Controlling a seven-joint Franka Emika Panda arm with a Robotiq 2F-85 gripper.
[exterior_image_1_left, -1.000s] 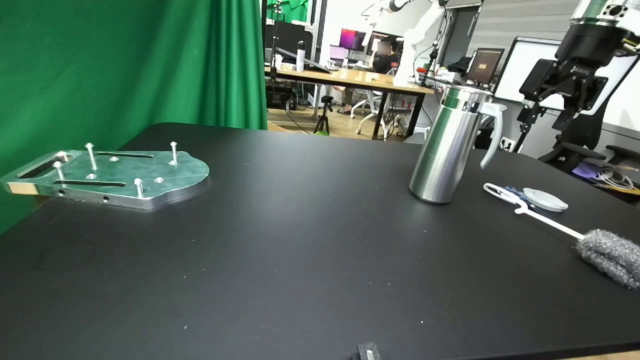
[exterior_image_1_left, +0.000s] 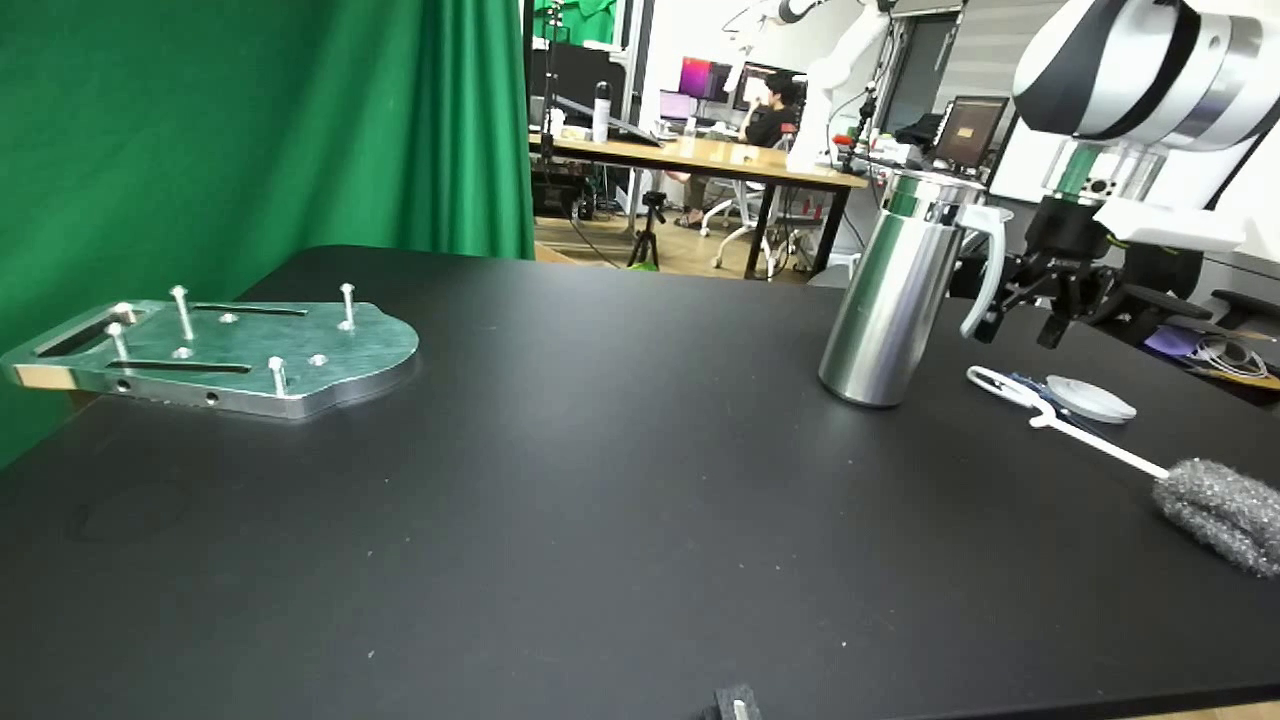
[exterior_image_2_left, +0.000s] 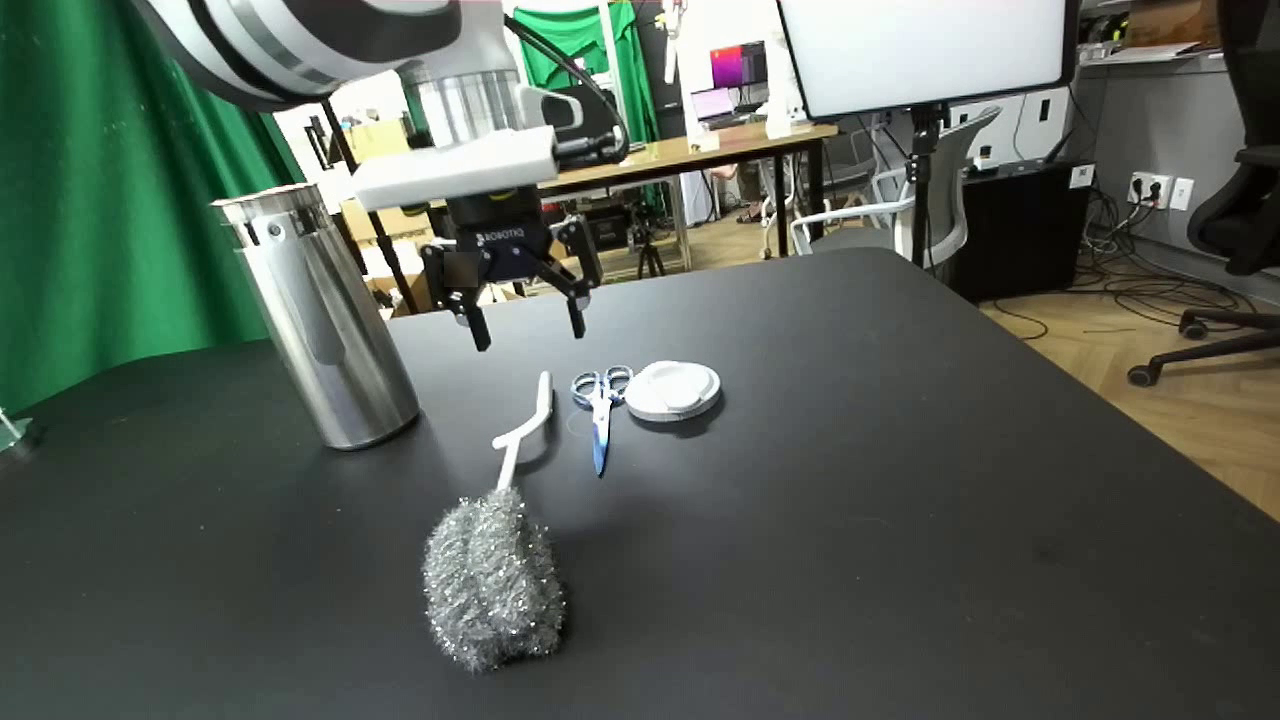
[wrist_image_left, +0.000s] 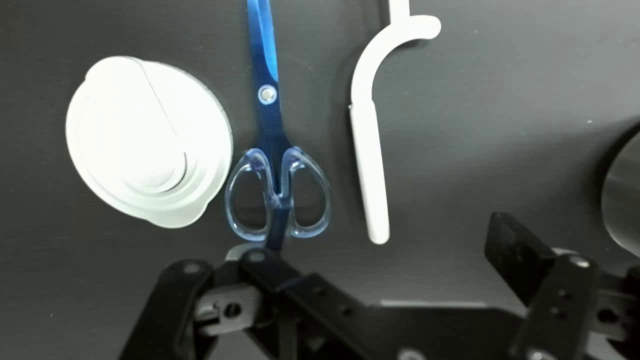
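Note:
My gripper (exterior_image_2_left: 528, 336) hangs open above the table with nothing between its fingers. Beneath and in front of it lies a brush with a white hooked handle (wrist_image_left: 370, 174) and a silvery bristle head (exterior_image_2_left: 494, 582). Blue scissors (wrist_image_left: 273, 138) rest beside the handle, blades pointing away from the gripper in the wrist view. A round white lid (wrist_image_left: 150, 141) is on the scissors' other side, apart from the handle. The tall steel pitcher (exterior_image_1_left: 894, 294) stands upright near the gripper, its pale handle (exterior_image_1_left: 990, 270) facing the arm; in the wrist view only its side (wrist_image_left: 627, 192) shows.
At the far left lies a green-topped metal plate (exterior_image_1_left: 240, 342) with several upright pegs. The middle of the black table (exterior_image_1_left: 576, 504) is clear. A green curtain (exterior_image_1_left: 240, 132) hangs behind the plate.
The gripper has come down and leftward in exterior view 1, from high at the right to just behind the pitcher's handle. Objects on the table have stayed in place.

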